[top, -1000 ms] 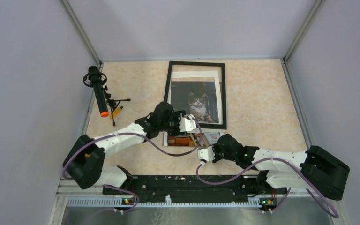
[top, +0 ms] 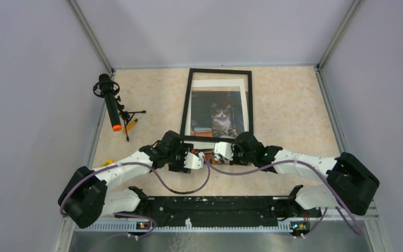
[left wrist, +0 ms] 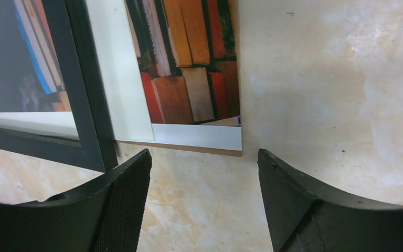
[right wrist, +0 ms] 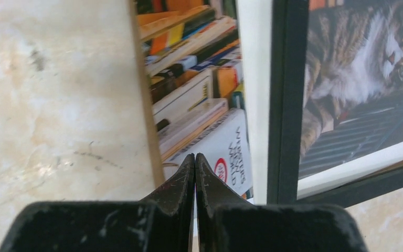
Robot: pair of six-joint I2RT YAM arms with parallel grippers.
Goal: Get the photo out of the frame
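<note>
The black frame [top: 251,105] lies flat at the back, a cat photo [top: 210,110] with white mat inside it. A book-picture sheet [left wrist: 191,94] on a thin backing lies at the frame's near edge, mostly covered by the arms from above. My left gripper stands open at that sheet's corner, nothing between its fingers. My right gripper is shut, its tips over the sheet's outer edge [right wrist: 152,136], beside the frame's bar; nothing shows held.
A black stand with an orange-tipped tube [top: 110,105] and a yellow tool [top: 131,124] lie at the left. The table to the right [top: 288,105] is clear.
My left gripper has moved left and toward the near side, off the frame's edge. My right gripper has moved toward the back, onto the book-picture sheet.
</note>
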